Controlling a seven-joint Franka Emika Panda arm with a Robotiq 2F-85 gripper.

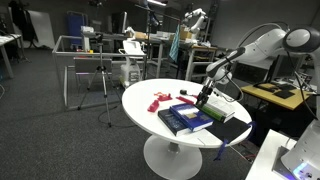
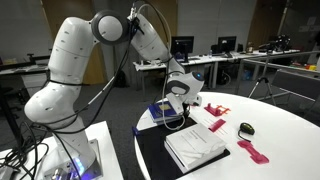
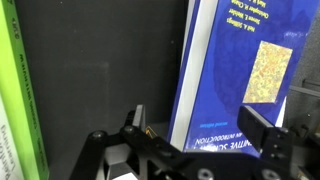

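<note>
My gripper is open in the wrist view, pointing down with its fingers set wide apart. A blue book with a patterned patch on its cover reaches into the space between them, its pale spine running up the frame. No grip on it shows. At the left edge lies a green book, apart from the blue one, with a dark surface between. In the first exterior view the gripper is over the books on the round table; the blue book sits to its left.
A white thick book or stack lies on the black mat near the table edge. Several red objects and a small black object are scattered beyond. Much of the white table is clear.
</note>
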